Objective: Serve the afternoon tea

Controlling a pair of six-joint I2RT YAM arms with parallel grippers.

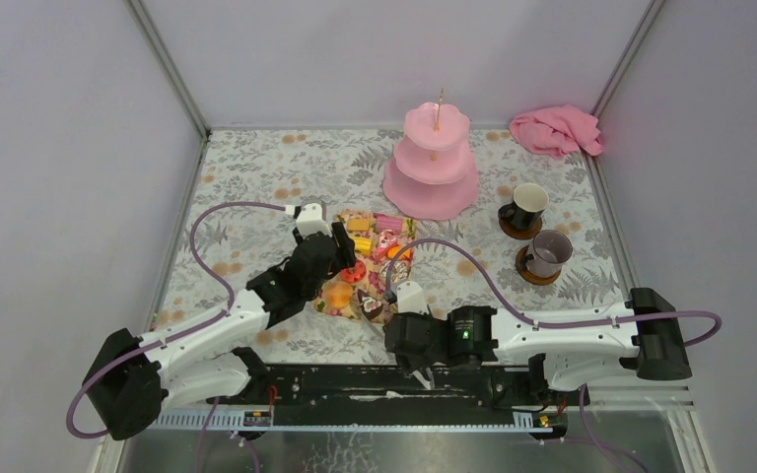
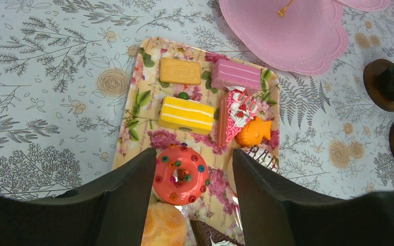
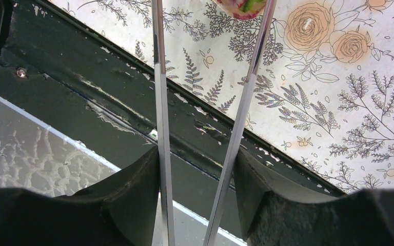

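A floral tray (image 1: pixel 325 305) (image 2: pixel 131 148) holds several sweets: cake slices (image 2: pixel 184 113), a donut (image 2: pixel 169 179), a bun (image 2: pixel 159 225) and others. Behind it stands a three-tier pink stand (image 1: pixel 429 207). My left gripper hangs open over the tray, nothing between its fingers. My right gripper is low at the near edge, shut on silver tongs (image 3: pixel 162 113), whose tips reach toward the tray's edge at the top of the right wrist view.
Two mugs (image 1: pixel 529 207) (image 1: pixel 550 254) on round coasters stand at the right, a pink cloth (image 1: pixel 557 128) at the back right. The table's left side is clear. A dark rail runs along the near edge.
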